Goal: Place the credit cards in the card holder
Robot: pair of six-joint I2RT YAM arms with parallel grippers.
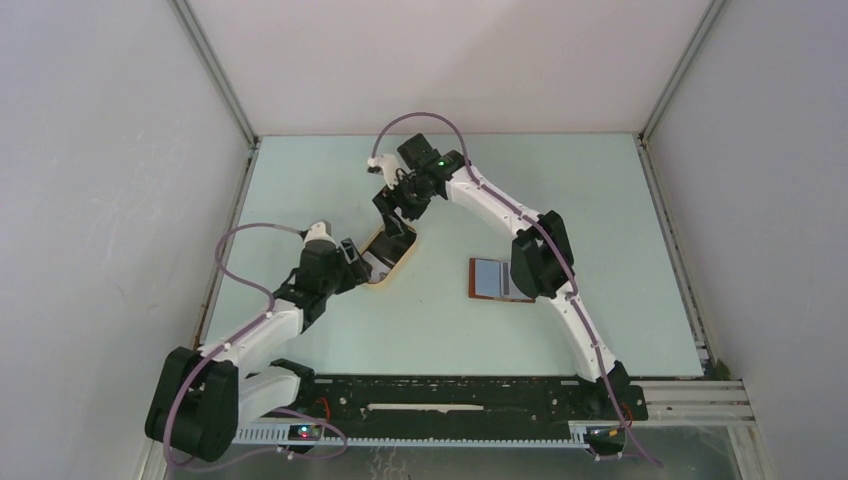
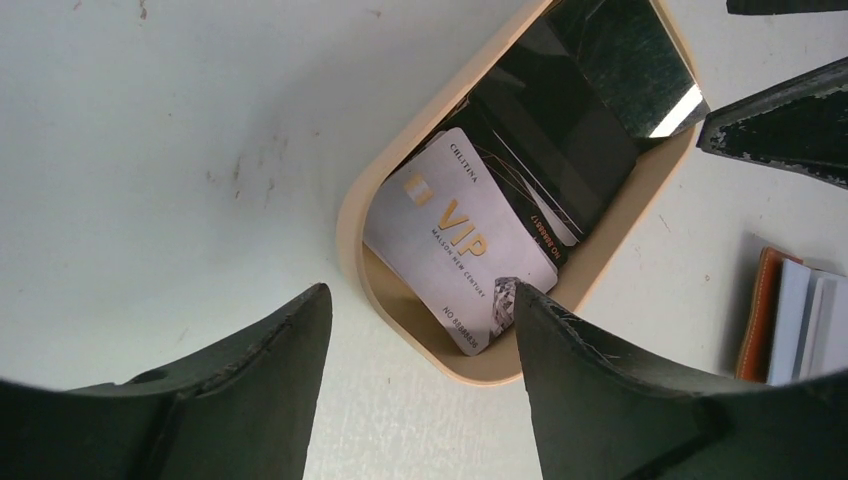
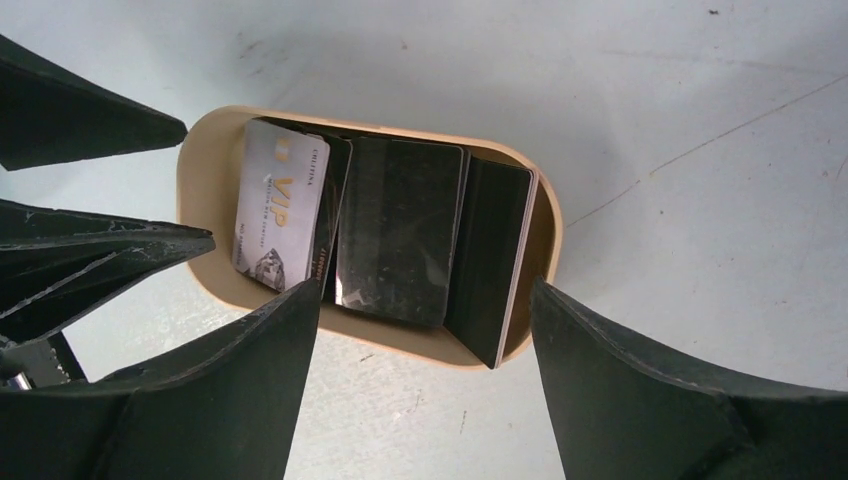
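Several cards lie in a shallow tan box (image 1: 402,262). In the left wrist view a silver VIP card (image 2: 460,240) lies at the box's near end, with dark cards beyond it. The right wrist view has a glossy black card (image 3: 400,230) in the middle and another dark card (image 3: 490,260) leaning on the end wall. My left gripper is part open over the silver card's end, nothing between its fingers. Over the box's other end, my right gripper is likewise part open and empty. The brown card holder (image 1: 487,279) lies unfolded, showing pale sleeves.
The two grippers are close together over the small box, each showing in the other's wrist view. My right forearm passes over the holder's right edge. Table around the front middle and far right is bare.
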